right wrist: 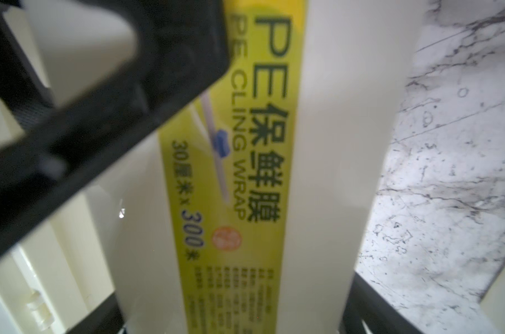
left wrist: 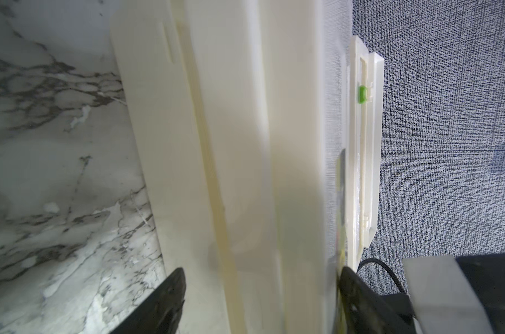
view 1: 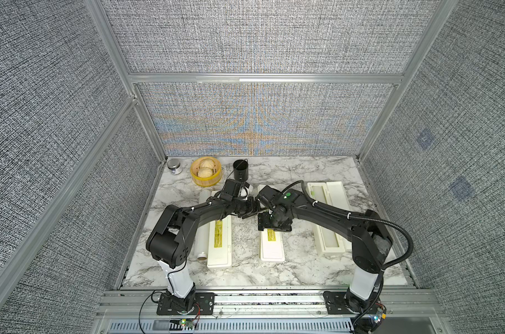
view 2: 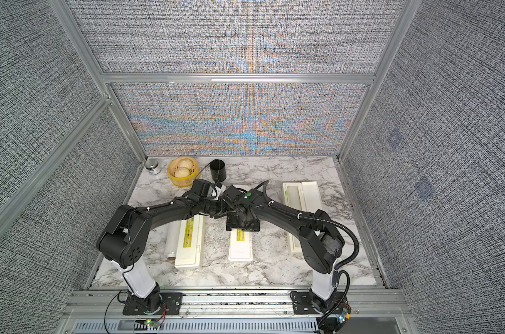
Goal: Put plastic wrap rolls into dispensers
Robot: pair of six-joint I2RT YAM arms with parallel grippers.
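The middle white dispenser box lies lengthwise, its yellow PE cling wrap label facing up in the right wrist view. My right gripper is over it, open, one finger on each side of the box. My left gripper stands part open at the same box's side; its fingertips straddle the pale long edge, and whether they touch cannot be told. Left of it lies a second labelled dispenser, with a plastic wrap roll alongside. At the right, another dispenser lies open.
Along the back stand a small jar, a steamer basket with buns and a black cup. Both arms meet closely over the middle box. Bare marble shows between the middle and right dispensers.
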